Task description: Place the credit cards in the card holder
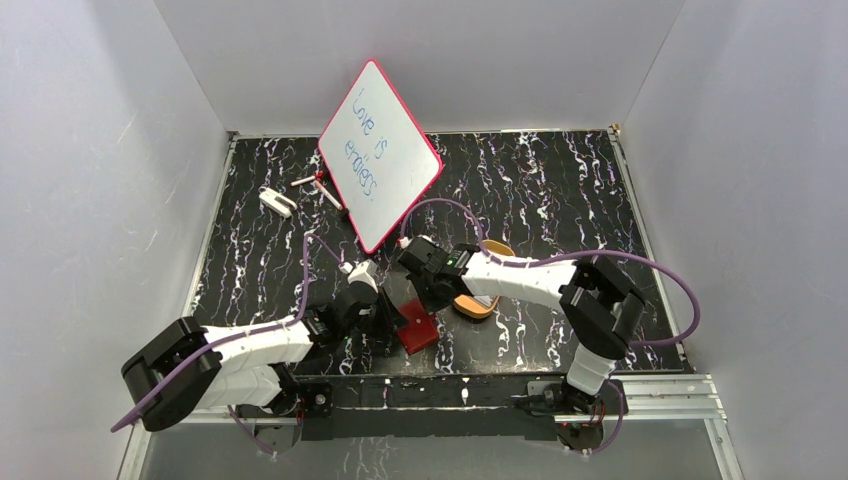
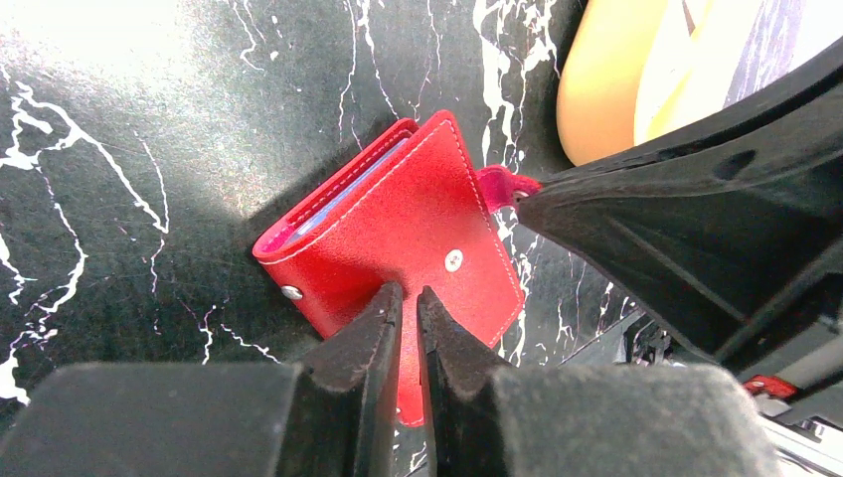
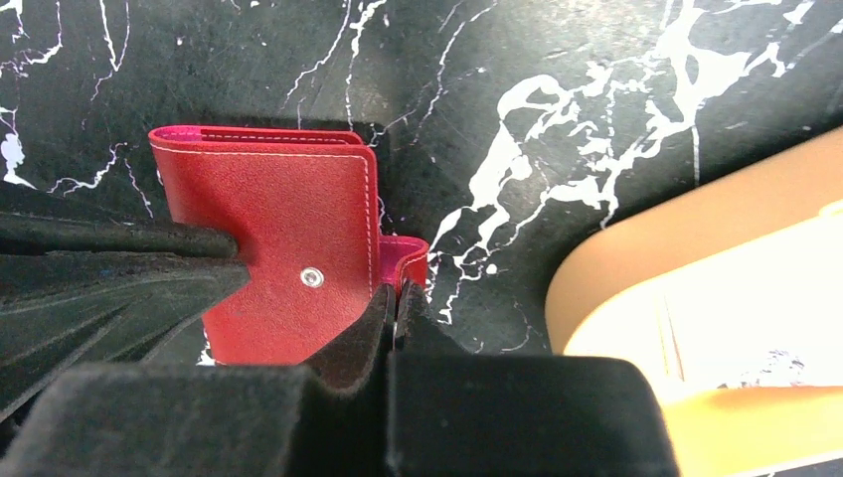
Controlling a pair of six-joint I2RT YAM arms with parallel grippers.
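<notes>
The red leather card holder (image 1: 420,333) lies on the black marble table between my grippers, folded, with something bluish inside its top slot in the left wrist view. My left gripper is over the holder's front face, its fingertips close together; whether anything is between them I cannot tell. My right gripper is shut at the pink-red strap (image 3: 403,253) on the holder's side, the strap's end at its fingertips.
An orange tray (image 3: 596,278) with pale contents sits right of the holder, partly under the right arm. A whiteboard (image 1: 380,150), markers (image 1: 328,195) and a white object (image 1: 278,202) lie toward the back. The back right is clear.
</notes>
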